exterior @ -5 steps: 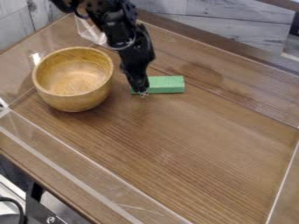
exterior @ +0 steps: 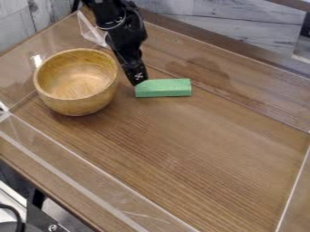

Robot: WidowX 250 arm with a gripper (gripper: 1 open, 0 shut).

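Note:
My gripper [exterior: 137, 74] is a black assembly reaching down from the top, its fingertips just behind the left end of a green rectangular block [exterior: 164, 88], with nothing visible held between them. The block lies flat on the wooden table. To the left, a round tan bowl [exterior: 75, 80] sits close to the gripper.
The wooden table [exterior: 194, 163] is clear across the front and right. A pale wall [exterior: 255, 18] runs along the back, and the table's left edge drops away at the lower left, where dark cables show.
My gripper has moved back and up from over the block's left end, and slightly left. The green block shows little change since about a second ago.

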